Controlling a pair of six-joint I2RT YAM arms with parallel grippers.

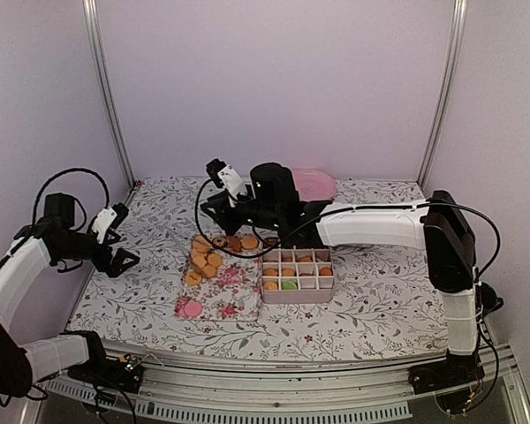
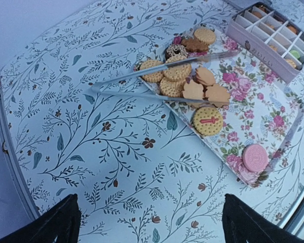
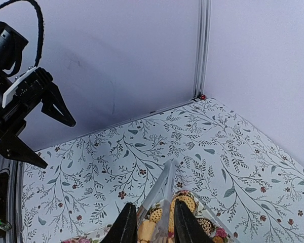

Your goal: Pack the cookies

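Observation:
Assorted cookies [image 2: 177, 71] lie on a floral tray [image 1: 216, 305], with a pink cookie [image 2: 255, 157] near one corner. Beside it stands a divided box [image 1: 298, 296] with cookies in some compartments. My right gripper is over the tray, not holding the clear tongs [image 3: 164, 185], which lie across the cookies. My left gripper [image 1: 118, 252] stands open, empty, left of the tray.
A pink plate [image 1: 314, 181] lies at the back, partly behind the right arm. The patterned table [image 1: 389, 318] is clear to the left and right.

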